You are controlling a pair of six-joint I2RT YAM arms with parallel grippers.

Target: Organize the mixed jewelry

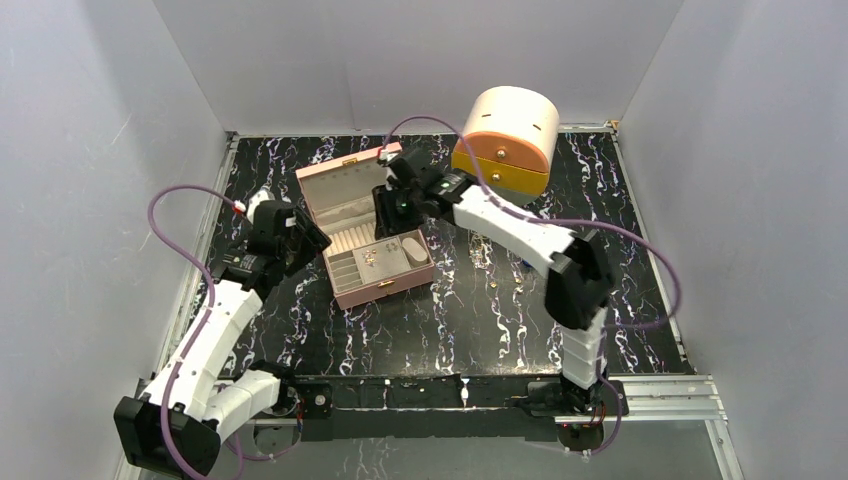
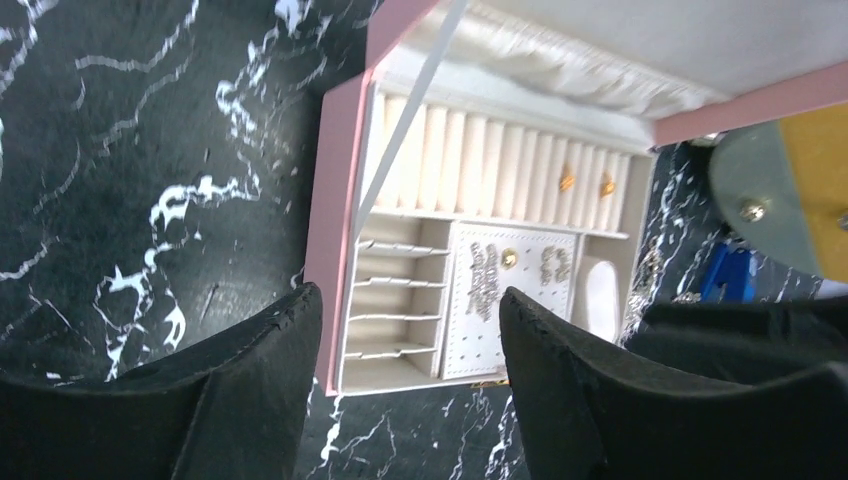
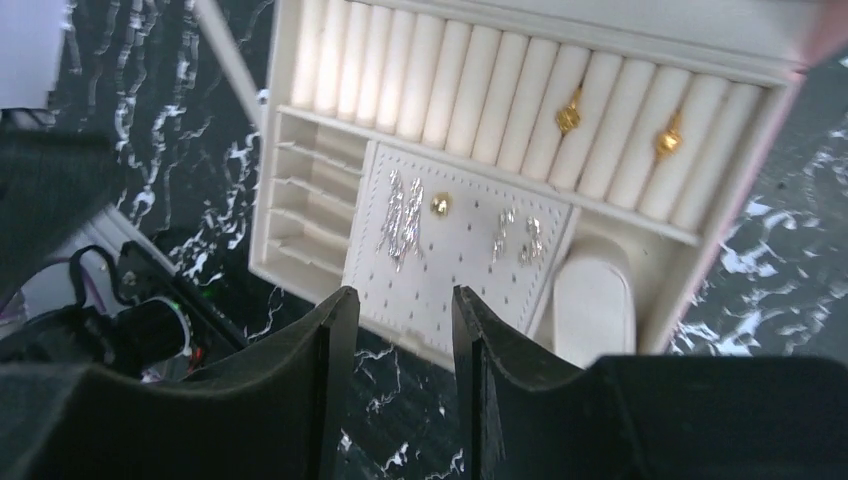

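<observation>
The pink jewelry box [image 1: 350,285] stands open at table centre. Its earring board [image 3: 450,260] carries several silver earrings and a gold piece [image 3: 440,204]; two gold rings [image 3: 568,115] sit in the ring rolls. Narrow side slots [image 2: 395,320] look empty. A white oval pad [image 3: 592,295] fills the right compartment. My left gripper is at the box's left, open with nothing between its fingers. My right gripper hangs above the box, open and empty.
A drawer chest [image 1: 505,135] in cream, orange and yellow stands behind right. Loose jewelry [image 1: 480,255] lies right of the box, near something blue [image 2: 725,275]. The front table is mostly clear.
</observation>
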